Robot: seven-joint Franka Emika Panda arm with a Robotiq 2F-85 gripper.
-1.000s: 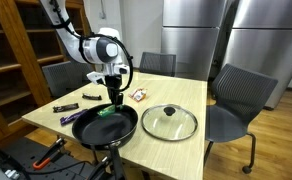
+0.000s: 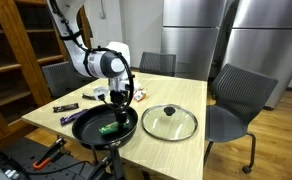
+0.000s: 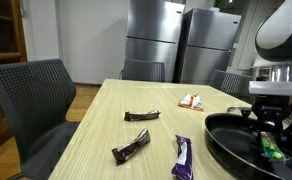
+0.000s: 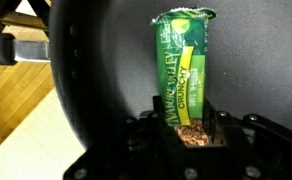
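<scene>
A green Nature Valley Crunchy bar (image 4: pixel 182 65) is between the fingers of my gripper, which is shut on its lower end. The bar (image 2: pixel 110 128) is inside the black pan (image 2: pixel 78 128), low over its floor; whether it touches the bottom I cannot tell. Exterior view 2 has the bar (image 3: pixel 273 149) hanging below the gripper (image 3: pixel 270 136), within the rim of the pan (image 3: pixel 224 150). The dark curved pan wall (image 4: pixel 78 75) runs down the left of the wrist view.
A glass lid (image 2: pixel 169 123) lies right of the pan. A purple-wrapped bar (image 3: pixel 184 158) and dark-wrapped bars (image 3: pixel 132 148) (image 3: pixel 142 115) lie on the table. Farther back is a red-and-white packet (image 3: pixel 192 102). Chairs (image 2: pixel 236 112) stand around, and the table's far middle is free.
The gripper has come down and toward the near side of the pan with the green bar. Lid, pan and the other wrapped bars have stayed put.
</scene>
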